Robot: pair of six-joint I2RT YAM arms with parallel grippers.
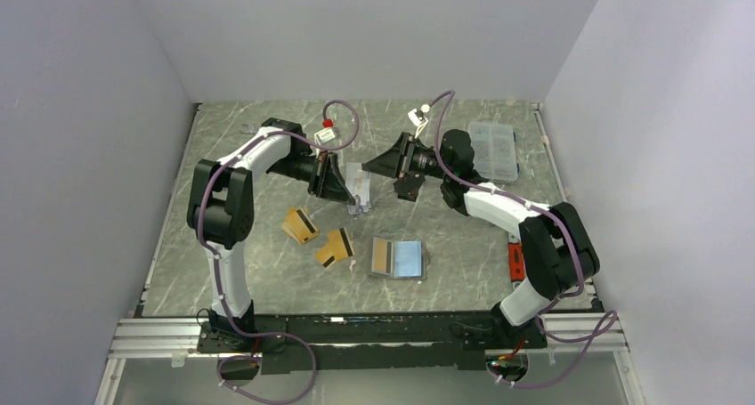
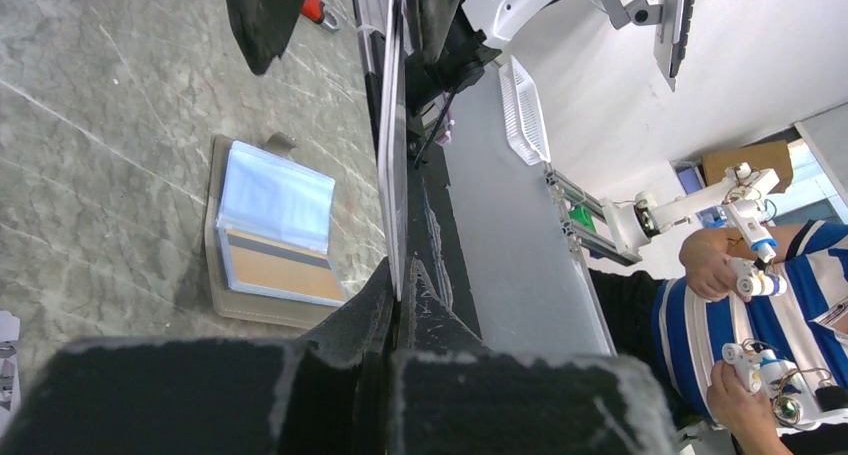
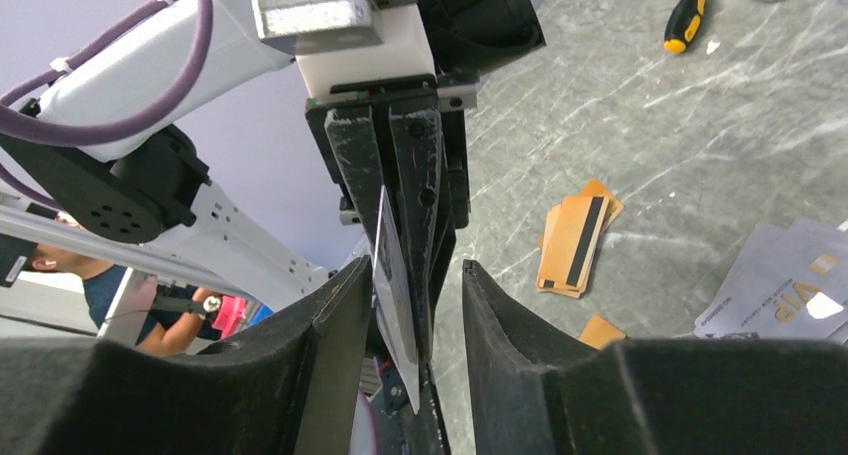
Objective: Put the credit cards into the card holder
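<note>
A thin grey card (image 2: pixel 391 175) stands edge-on in the left wrist view, its near end pinched in my left gripper, which is shut on it. My right gripper is open; in its own wrist view the card shows close to its left finger (image 3: pixel 340 315), contact unclear. Gold cards lie on the table in two groups, one farther left (image 1: pixel 300 225) and one nearer the front (image 1: pixel 335 247). Several grey cards (image 3: pixel 785 280) rest on the table. The card holder (image 1: pixel 408 258) lies unfolded at the front, blue sleeve on the right, a gold card in its left side.
A clear compartment box (image 1: pixel 492 151) stands at the back right, with a red tool (image 1: pixel 516 261) toward the right front. A dark flat item (image 1: pixel 409 187) lies under the right arm. A screwdriver (image 3: pixel 688 15) lies on the table. Around the holder the surface is mostly clear.
</note>
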